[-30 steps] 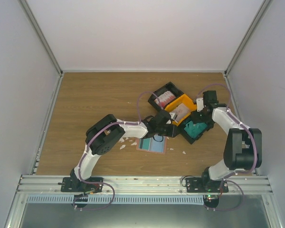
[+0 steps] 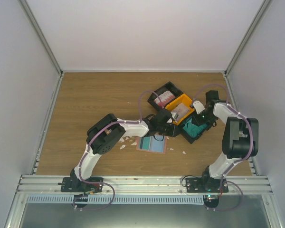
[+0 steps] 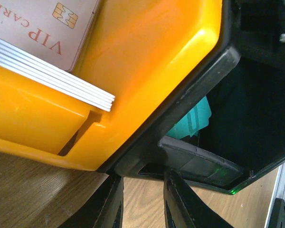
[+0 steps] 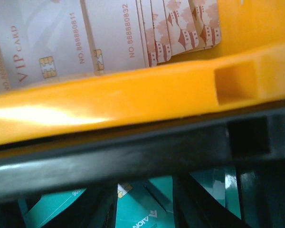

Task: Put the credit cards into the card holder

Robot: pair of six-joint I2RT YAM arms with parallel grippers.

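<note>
The flat blue and teal panels, which look like the card holder, lie on the table beside my left arm. Teal cards lie loose in the black box at the right. Over that box, my right gripper points down with its fingers apart, a teal card showing below the gap; no card is clearly held. My left gripper is at the corner where the orange and black boxes meet. Its fingertips are spaced apart with the black rim between them; no card shows there.
An orange box holds pale VIP cards. Behind it another black box contains pinkish cards. Small pale scraps lie around the panels. Left and back-left table is clear.
My right gripper has moved down and slightly left over the teal-card box. My left arm and the boxes stay where they were.
</note>
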